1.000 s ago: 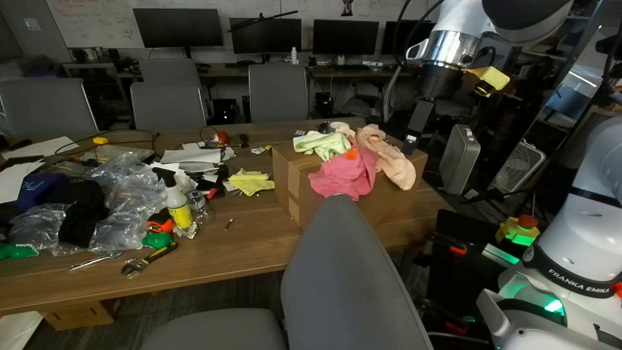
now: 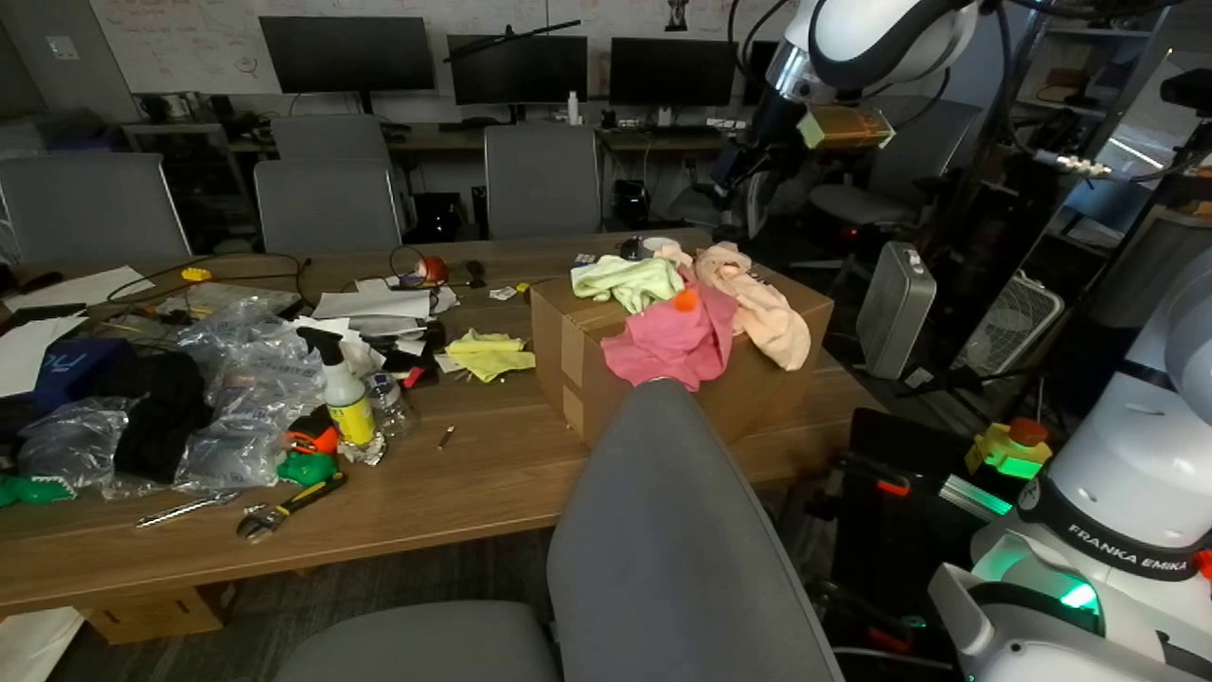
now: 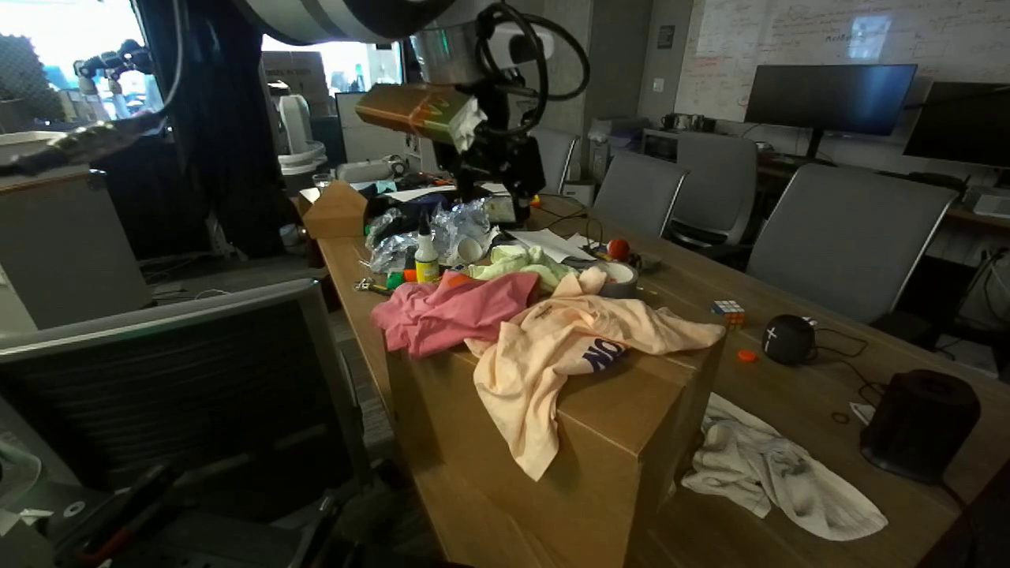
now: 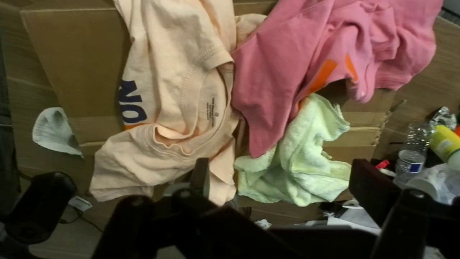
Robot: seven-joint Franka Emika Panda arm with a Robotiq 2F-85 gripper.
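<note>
On top of the cardboard box (image 2: pixel 585 369) lie a pink cloth (image 2: pixel 682 339), a peach shirt (image 2: pixel 763 305) and a pale green towel (image 2: pixel 625 279). In the wrist view the peach shirt (image 4: pixel 172 56) is on the left with dark lettering, the pink cloth (image 4: pixel 293 60) on the upper right, the green towel (image 4: pixel 297 159) below it. My gripper stands open, its dark fingers wide apart, with nothing held between them. In exterior view 1 the gripper (image 2: pixel 739 188) hangs in the air above the box's far side, clear of the cloths.
A yellow cloth (image 2: pixel 489 356), a spray bottle (image 2: pixel 347 392) and plastic bags (image 2: pixel 256 386) clutter the table left of the box. A whitish cloth (image 3: pixel 772 468) and a black speaker (image 3: pixel 920 426) sit on the other side. A chair (image 2: pixel 670 534) stands in front.
My arm has moved up and left in exterior view 1, and the gripper has tilted. It was lower, beside the peach shirt. The cloths look unmoved.
</note>
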